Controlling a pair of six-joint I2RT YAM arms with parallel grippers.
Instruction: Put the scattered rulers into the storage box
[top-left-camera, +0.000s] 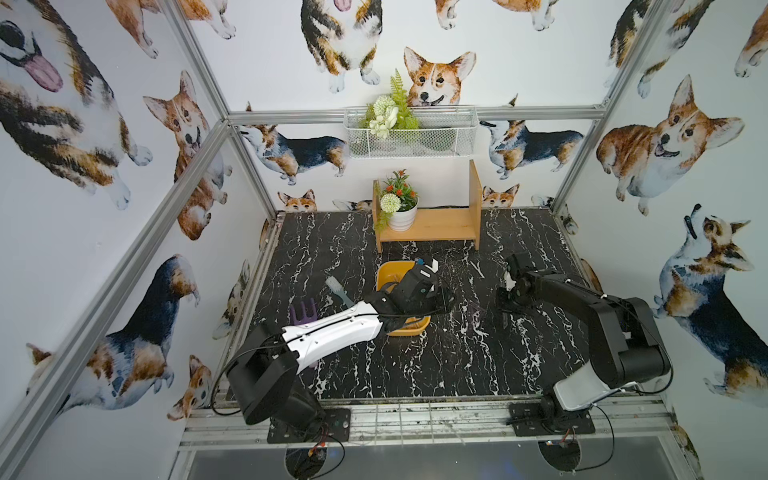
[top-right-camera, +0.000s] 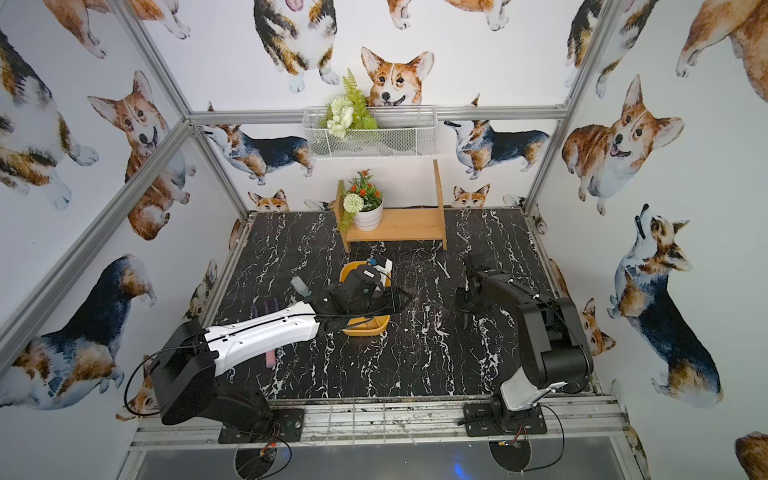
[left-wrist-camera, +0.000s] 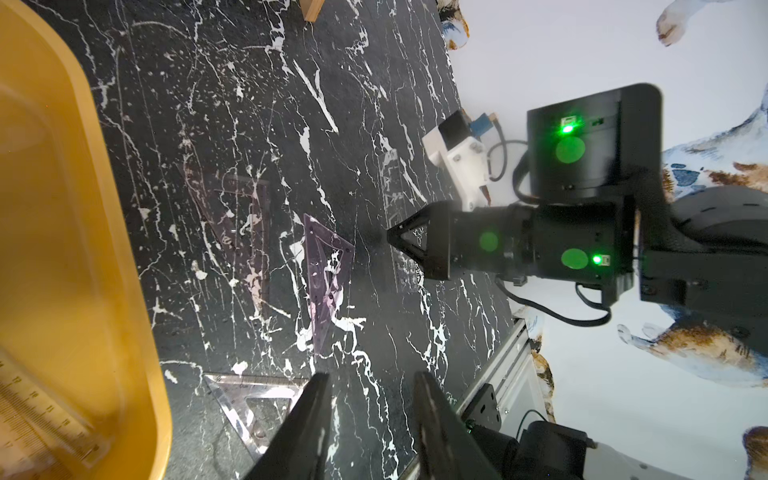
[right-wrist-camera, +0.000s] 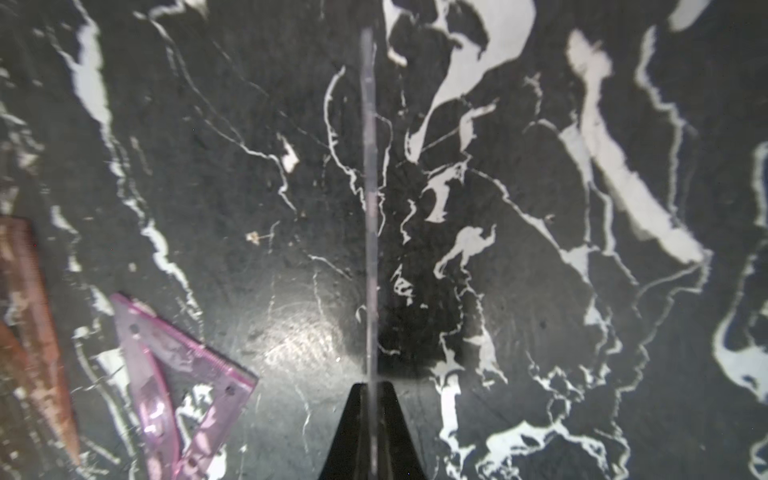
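A clear straight ruler stands on edge in the right wrist view, with my right gripper shut on it. The same ruler shows faintly behind that gripper in the left wrist view. Several see-through set squares lie on the table: a purple one, a reddish one and a clear one. My left gripper is open, its fingers apart with nothing between them, near the yellow storage box. Inside the box lies a yellowish ruler. The left arm hides part of the box from above.
A purple fork-like thing and a grey-headed brush lie left of the box. At the back stands a wooden shelf with a potted plant. The table's right rear is clear.
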